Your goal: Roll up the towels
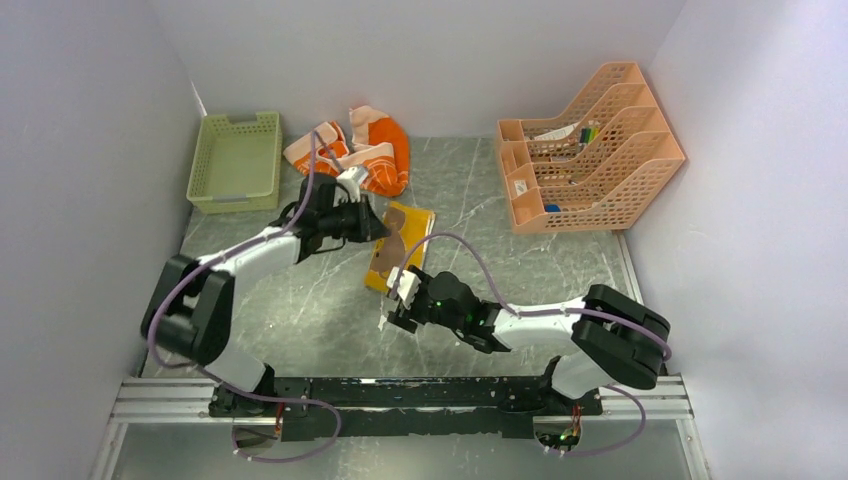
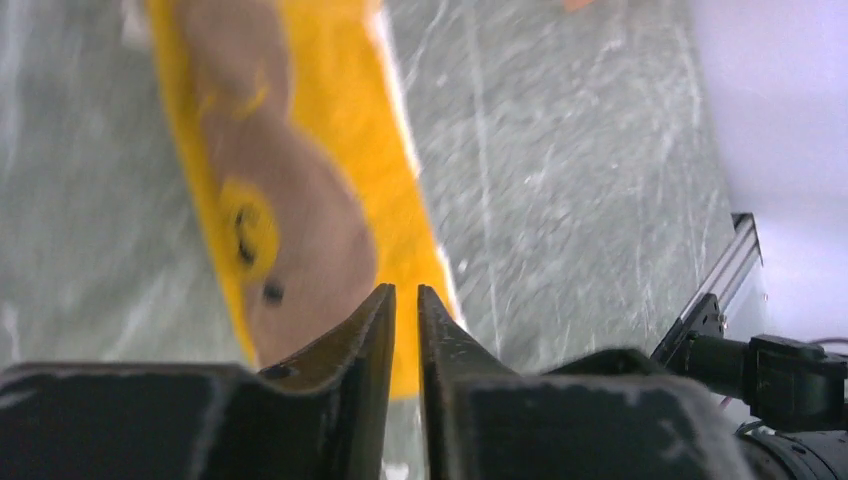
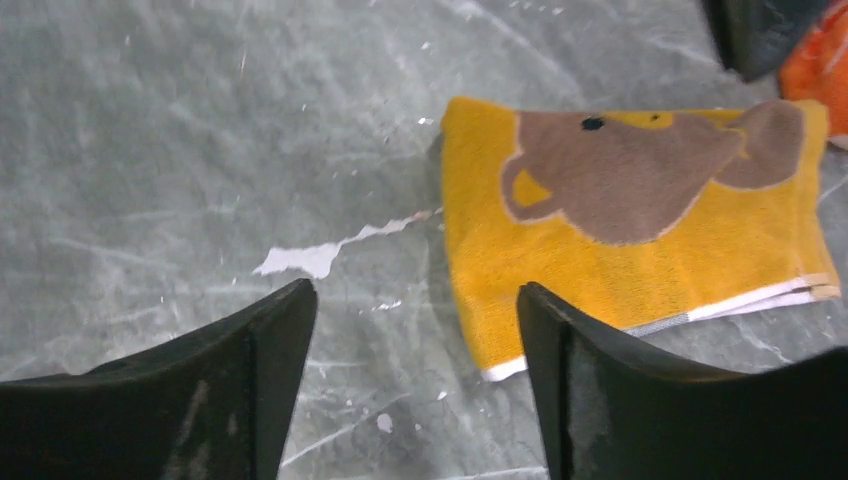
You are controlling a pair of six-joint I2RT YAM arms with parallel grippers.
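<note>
A folded yellow towel with a brown pattern (image 1: 400, 250) lies flat in the middle of the table, also seen blurred in the left wrist view (image 2: 340, 200) and lengthwise in the right wrist view (image 3: 620, 250). My left gripper (image 1: 372, 225) is over its back part; its fingers look close together, their exact state blurred. My right gripper (image 1: 400, 310) is by the towel's front end, open, with bare table and the towel's edge beyond its fingertips. An orange-and-white towel (image 1: 385, 150) lies crumpled at the back.
A green basket (image 1: 270, 160) stands at the back left. A tan organizer with stationery (image 1: 630, 180) stands at the back right. The table is clear at left, right and front.
</note>
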